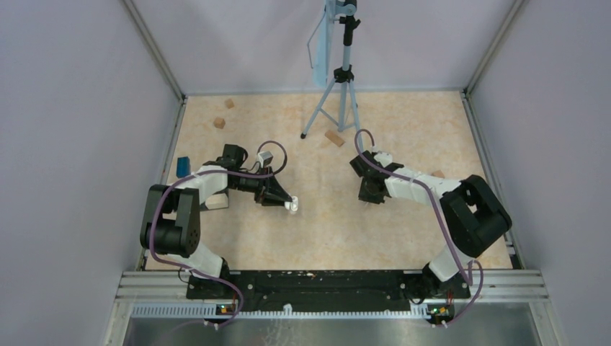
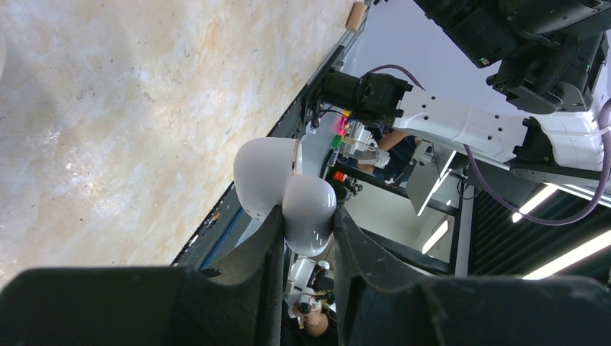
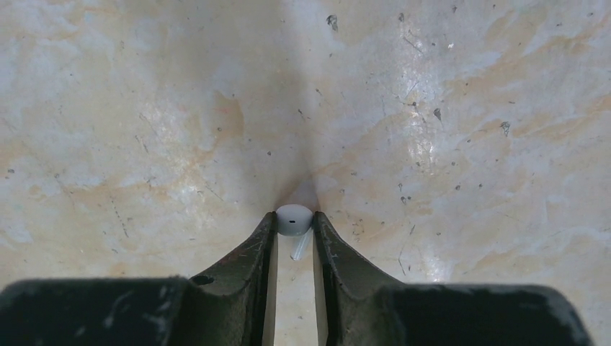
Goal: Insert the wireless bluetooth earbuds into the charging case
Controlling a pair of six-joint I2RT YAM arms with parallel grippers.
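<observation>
My left gripper is shut on the white charging case, whose rounded lid stands open; in the top view the case is held out over the left-middle of the table. A white earbud lies at the tips of my right gripper, low over the table, its pale stem pointing down in the right wrist view. Both fingertips touch the earbud's sides; whether they grip it firmly I cannot tell. In the top view my right gripper mostly hides it.
Wooden blocks lie at the back left and a wooden piece at the back middle, near a tripod. A blue object is at the left edge. The table between the two grippers is clear.
</observation>
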